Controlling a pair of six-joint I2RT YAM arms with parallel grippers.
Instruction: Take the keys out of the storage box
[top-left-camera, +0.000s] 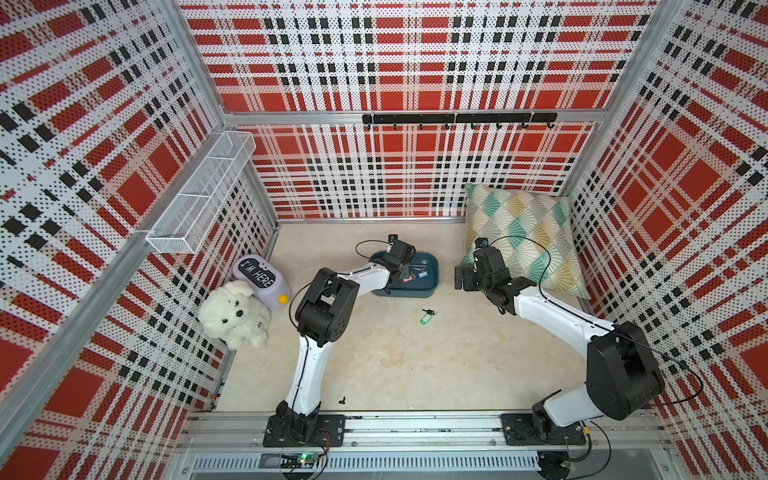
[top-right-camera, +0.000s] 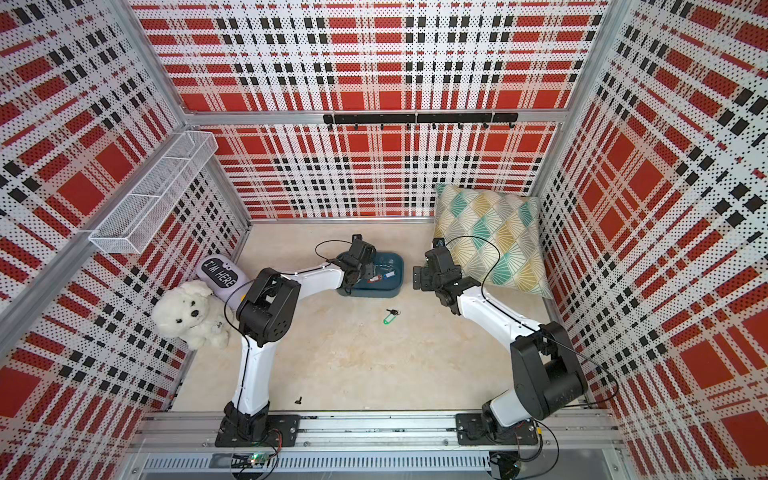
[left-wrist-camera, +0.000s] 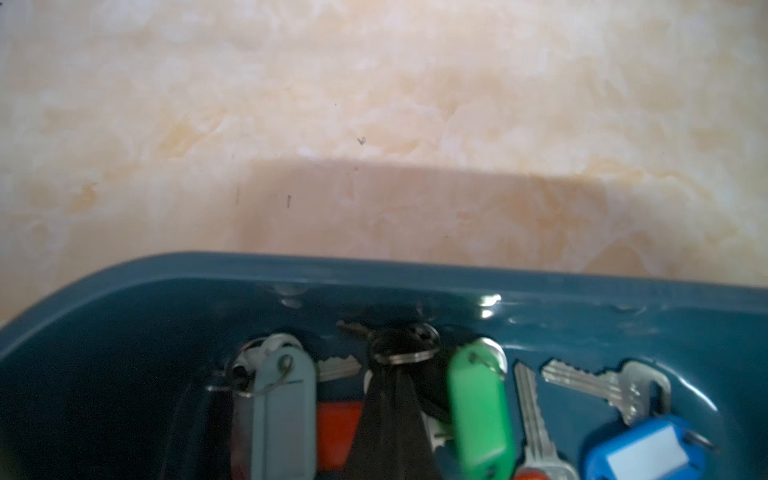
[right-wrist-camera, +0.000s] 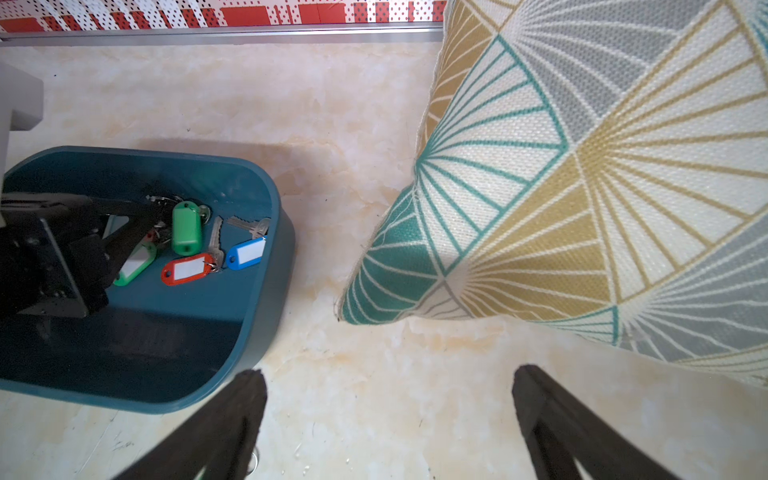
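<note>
The dark blue storage box (right-wrist-camera: 276, 240) holds several tagged keys, among them a green tag (left-wrist-camera: 480, 412), a grey tag (left-wrist-camera: 285, 416), a blue tag (left-wrist-camera: 649, 452) and a red tag (right-wrist-camera: 188, 269). My left gripper reaches down inside the box, shut, its tips against a dark key ring (left-wrist-camera: 404, 345). Whether the ring is caught between them cannot be told. One green-tagged key set (top-left-camera: 427, 317) lies on the table in front of the box. To the box's right, my right gripper is open and empty above the table.
A patterned cushion (top-left-camera: 520, 232) leans at the back right, close behind the right gripper. The white plush dog (top-left-camera: 232, 312) and the "I'm here" object (top-left-camera: 262, 281) sit at the left. Bare table (top-left-camera: 416, 368) spreads across the front.
</note>
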